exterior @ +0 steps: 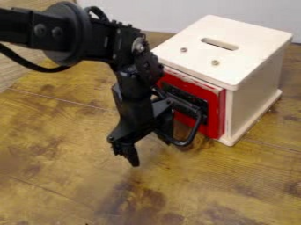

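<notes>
A white box (pixel 253 92) with a slot and two knobs on top stands at the right, its red-framed front door (pixel 213 123) with a dark panel facing left. My black gripper (pixel 143 139) hangs low over the wooden floor just in front of that door, fingers apart and open, with nothing seen between them. Part of the gripper overlaps the door's black handle.
The wooden surface (pixel 70 176) is bare in the foreground and left. A pale wall runs behind the box. A black cable loops at the upper left beside the arm.
</notes>
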